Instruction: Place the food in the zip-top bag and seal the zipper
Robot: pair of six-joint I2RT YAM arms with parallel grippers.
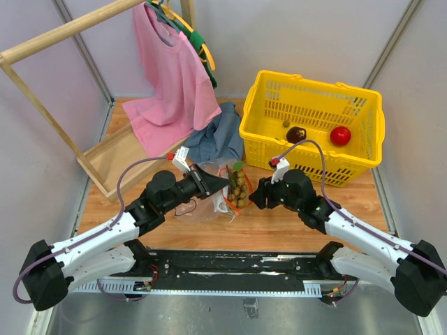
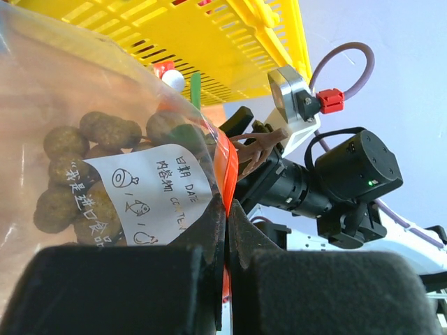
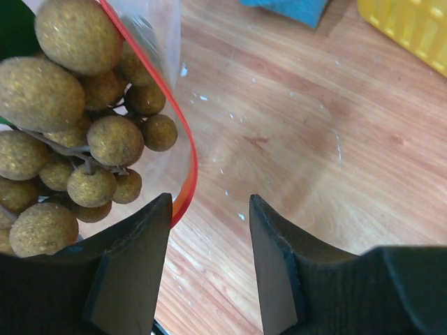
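The zip top bag (image 1: 202,209), holding round brown fruits (image 3: 91,185) and a green leaf, lies on the table, its white label (image 2: 155,195) showing. My left gripper is shut on the bag's red zipper edge at the opening. My right gripper is part open at the right side of the opening, the red rim beside its left finger; in the left wrist view it is partly hidden behind the bag.
A yellow basket (image 1: 311,164) with a red ball and a dark fruit stands back right. A wooden rack (image 1: 105,171) with pink and blue clothes is back left. Bare table (image 3: 321,174) lies right of the bag.
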